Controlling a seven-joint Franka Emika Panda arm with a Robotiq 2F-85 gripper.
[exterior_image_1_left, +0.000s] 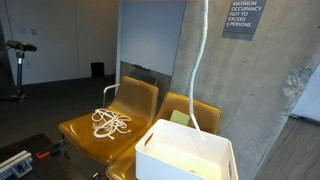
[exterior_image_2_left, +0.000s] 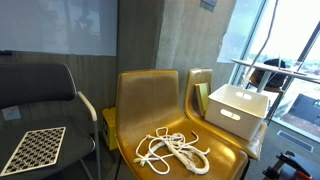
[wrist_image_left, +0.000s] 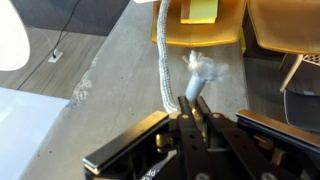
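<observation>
My gripper is shut on a white rope (wrist_image_left: 164, 62) near one end. A frayed tip and a pale blue band stick out past the fingers in the wrist view. From above the frame the same rope (exterior_image_1_left: 203, 45) hangs down in exterior view 1, its lower end over the white bin (exterior_image_1_left: 182, 166); whether it touches the bin's inside I cannot tell. Another white rope (exterior_image_1_left: 108, 123) lies loosely coiled on the left tan chair; this coil (exterior_image_2_left: 175, 147) shows larger in exterior view 2. Both exterior views leave the gripper out.
Behind the bin, a yellow-green pad (exterior_image_1_left: 182, 118) leans on the right tan chair (exterior_image_1_left: 205, 113). A dark armchair (exterior_image_2_left: 45, 100) with a patterned sheet (exterior_image_2_left: 35, 150) stands at the far left of exterior view 2. A concrete wall (exterior_image_1_left: 235, 80) rises behind the chairs.
</observation>
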